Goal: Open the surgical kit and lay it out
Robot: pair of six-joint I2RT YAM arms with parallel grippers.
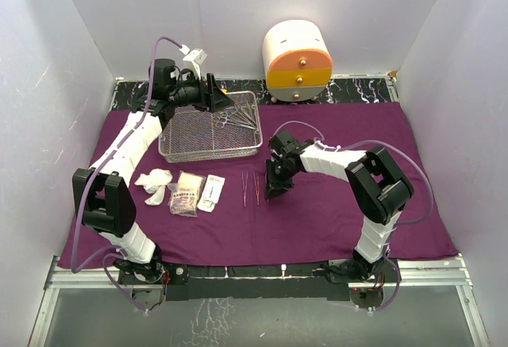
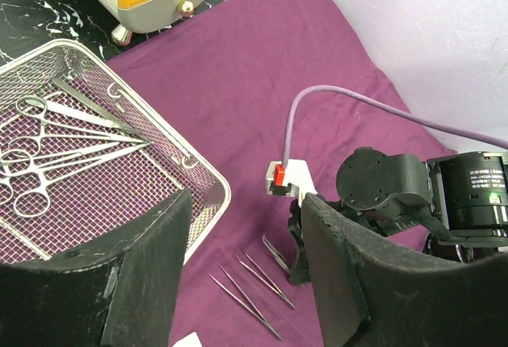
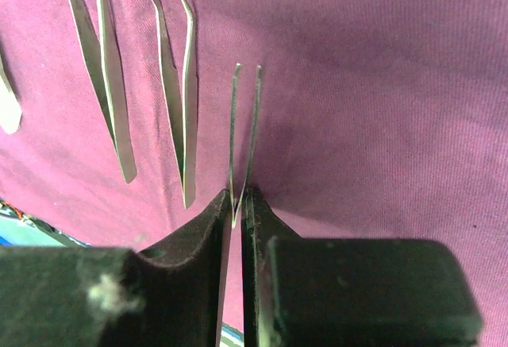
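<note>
My right gripper is down at the purple cloth, fingers close together round the lower end of a pair of tweezers (image 3: 254, 109); whether it grips them I cannot tell. Two more tweezers (image 3: 111, 101) lie parallel to the left. My left gripper (image 1: 221, 92) hangs over the wire tray (image 1: 178, 155), its fingers (image 2: 139, 283) apart with nothing seen between them. Several scissor-like instruments (image 2: 48, 180) lie in the tray.
Bagged items (image 1: 183, 200), white packets (image 1: 211, 194) and crumpled white material (image 1: 155, 184) lie at left on the cloth (image 1: 349, 236). A drawer unit (image 1: 297, 53) stands at the back. The cloth's right side is largely clear.
</note>
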